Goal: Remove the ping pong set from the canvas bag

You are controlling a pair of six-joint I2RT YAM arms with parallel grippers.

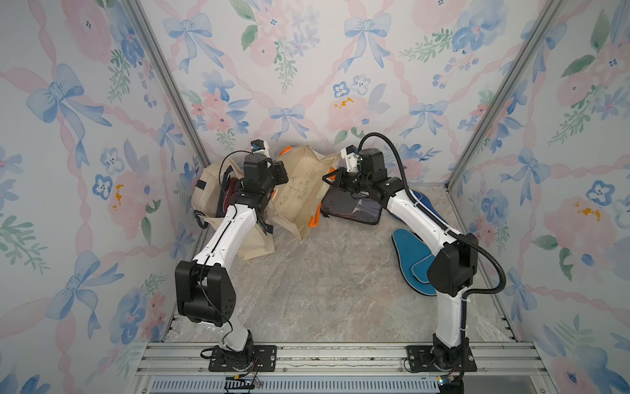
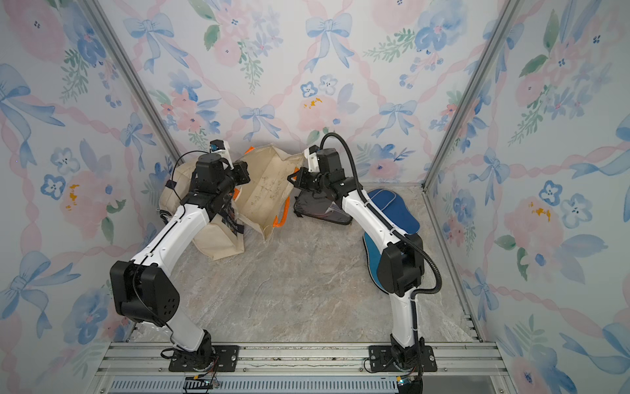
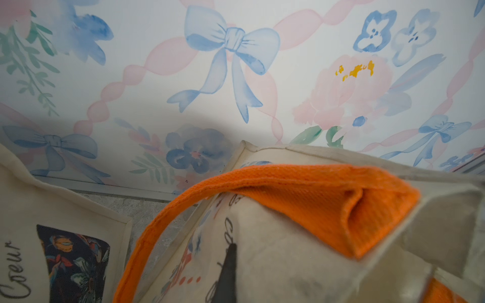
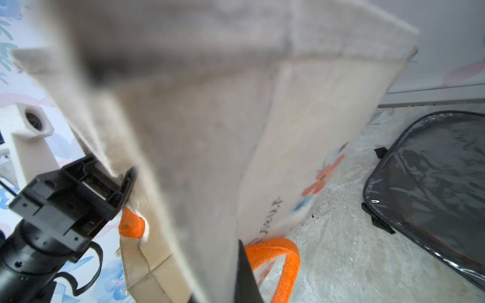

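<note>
A beige canvas bag (image 1: pixel 300 185) with orange handles (image 3: pixel 283 192) hangs open between my grippers at the back centre-left, its pale interior facing up in both top views. My left gripper (image 1: pixel 279 173) is shut at the bag's left rim; what is between its fingers is hidden. My right gripper (image 1: pixel 331 177) is shut on the bag's right side, whose fabric (image 4: pixel 197 126) fills much of the right wrist view. A dark case with a clear cover (image 4: pixel 424 186) lies on the floor right of the bag; two blue padded cases (image 2: pixel 387 210) lie farther right.
Another canvas bag (image 1: pixel 207 190) with dark and red items inside stands at the far left against the wall. The front middle of the floor (image 1: pixel 328 282) is clear. Floral walls close in on back and sides.
</note>
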